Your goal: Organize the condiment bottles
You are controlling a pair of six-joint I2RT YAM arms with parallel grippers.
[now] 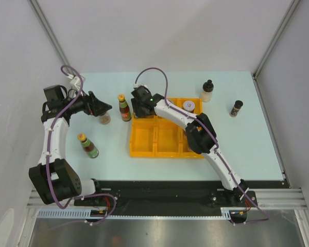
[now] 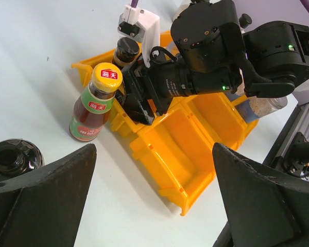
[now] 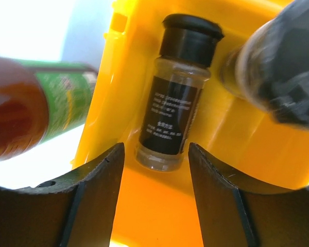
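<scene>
In the right wrist view my right gripper stands part open over the orange organizer (image 3: 98, 139), its fingertips either side of the base of a black-capped shaker (image 3: 165, 116) lying in a compartment. Another dark-topped container (image 3: 270, 72) stands beside it. The top view shows that arm reaching into the organizer's back-left compartment. A soy sauce bottle (image 2: 92, 105) stands just left of the organizer. My left gripper is open above the table at the left, near a dark-capped bottle (image 2: 14, 159) with nothing between its fingers.
A green-labelled bottle (image 1: 88, 146) stands at front left. A dark-capped bottle (image 1: 207, 90) stands behind the organizer, and a small shaker (image 1: 236, 108) at the right. The front compartments (image 1: 141, 139) at left and middle are empty, and the table's right side is mostly clear.
</scene>
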